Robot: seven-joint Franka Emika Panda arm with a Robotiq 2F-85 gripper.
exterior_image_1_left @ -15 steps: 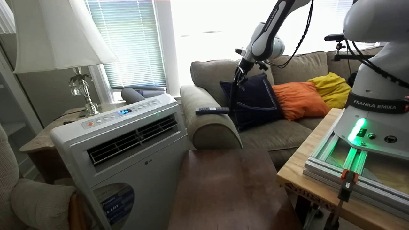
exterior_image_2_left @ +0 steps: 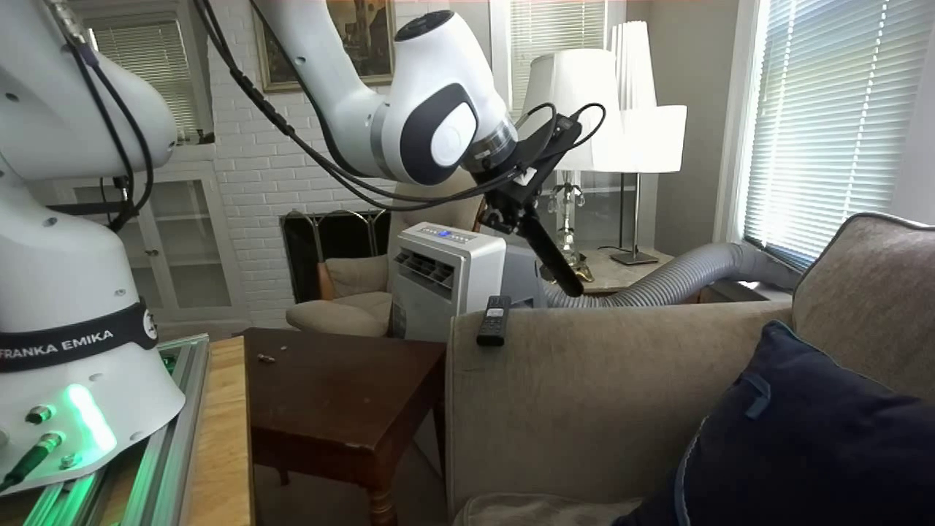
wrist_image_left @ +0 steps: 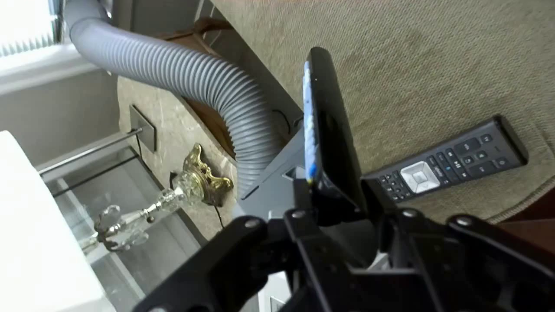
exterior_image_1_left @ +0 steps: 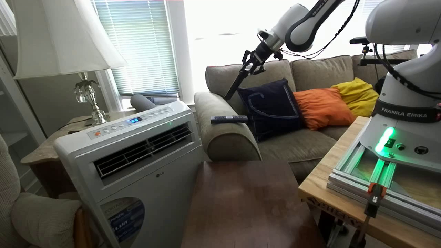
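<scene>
My gripper is shut on a long black remote (wrist_image_left: 333,119), gripped near one end; a strip of light-coloured buttons shows along its edge. In exterior view 1 this held remote (exterior_image_1_left: 234,86) slants down and left from the gripper (exterior_image_1_left: 248,70), above the sofa arm. The second exterior view shows the held remote (exterior_image_2_left: 552,256) pointing down over the back part of that arm. Another dark remote (wrist_image_left: 447,161), with a silver centre pad, lies face up on the sofa arm (exterior_image_2_left: 613,342), apart from the held one.
The white air conditioner (exterior_image_1_left: 144,132) stands beside the sofa arm, its grey hose (exterior_image_2_left: 692,272) running behind it to the window. A lamp (exterior_image_1_left: 91,97) stands on the side table. A navy pillow (exterior_image_1_left: 273,109) leans on the sofa. The brown table (exterior_image_1_left: 248,198) has free room.
The arm has swung up and left in exterior view 1, carrying the held remote from in front of the navy pillow to over the sofa arm. The lying remote has not moved.
</scene>
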